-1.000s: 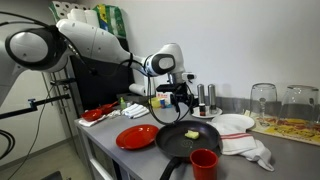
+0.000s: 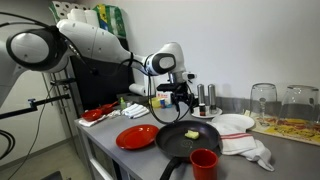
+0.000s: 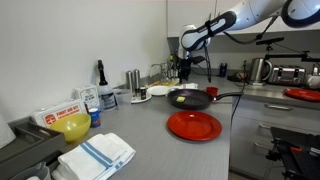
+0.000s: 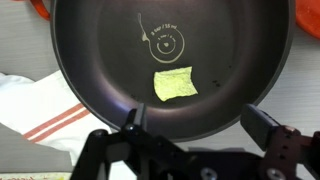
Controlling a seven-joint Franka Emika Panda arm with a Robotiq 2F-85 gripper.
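A black frying pan (image 2: 180,143) rests on the grey counter. Inside it lies a small yellow piece (image 4: 175,83), flat on the pan's bottom beside a printed spoon mark. My gripper (image 2: 182,107) hangs above the pan, pointing down. In the wrist view its two fingertips (image 4: 138,117) stand wide apart at the lower edge, with nothing between them. The yellow piece shows a little ahead of that gap, not touched. In exterior view 2 the gripper (image 3: 185,76) is small, over the far end of the counter.
A red plate (image 3: 195,126) lies on the counter near the pan. A red mug (image 2: 204,164) stands close to the pan's handle. A white towel with red stripes (image 4: 58,128) lies alongside, and glass jars (image 2: 264,100) stand behind. Open grey counter (image 3: 150,150) lies left of the plate.
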